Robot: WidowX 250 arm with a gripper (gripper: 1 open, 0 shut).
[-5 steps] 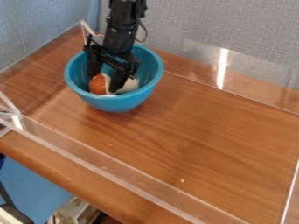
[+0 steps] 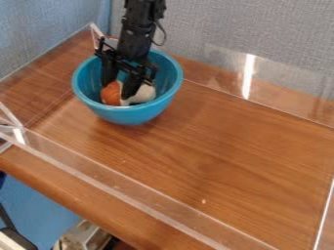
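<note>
My black gripper (image 2: 128, 70) reaches down into a blue bowl (image 2: 128, 114) at the upper left of the wooden table. An orange and whitish object (image 2: 143, 94) lies in the bowl, around and under my fingers. The fingertips are partly hidden behind it, so I cannot see whether the fingers hold it.
The bare wooden tabletop (image 2: 222, 166) is clear to the right and front. Grey padded walls (image 2: 261, 49) stand behind and to the left, with clear panels along the table's edges. Below the front left edge is a blue surface with some hardware.
My gripper has shifted slightly within the bowl over the last second. The bowl stands in about the same place.
</note>
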